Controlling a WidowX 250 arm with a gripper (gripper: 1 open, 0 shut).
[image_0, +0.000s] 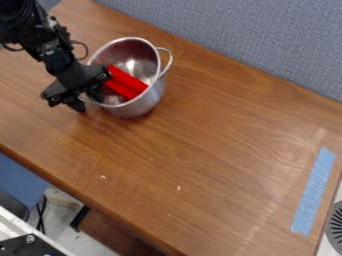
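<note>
A steel pot with a side handle stands tilted at the upper left of the wooden table, holding a red block inside. My black gripper is at the pot's left rim, shut on that rim; its fingertips are small and partly dark against the pot.
The table is clear to the right and front, with a blue tape strip near the right edge. A grey padded wall runs along the back. The front left edge drops to cables and metal parts.
</note>
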